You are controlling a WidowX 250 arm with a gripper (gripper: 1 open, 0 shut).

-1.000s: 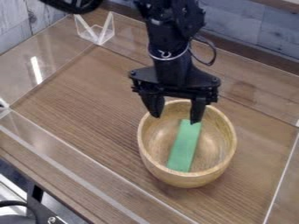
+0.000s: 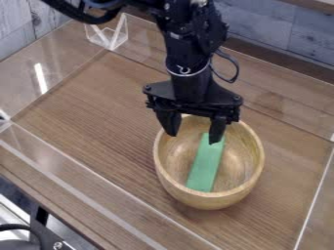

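Note:
My black gripper (image 2: 197, 122) hangs over the back of a tan oval bowl (image 2: 240, 180), its fingers pointing down and spread apart at the bowl's rim. A green bar-shaped object (image 2: 204, 169) lies inside the bowl, beneath and in front of the gripper. I see nothing held between the fingers.
The wooden table (image 2: 78, 137) is clear to the left of the bowl and to its right. A small clear plastic item (image 2: 109, 34) stands at the back left. A grey wall edge runs along the back right.
The gripper has shifted only very slightly over the bowl. The bowl and the green object look unmoved.

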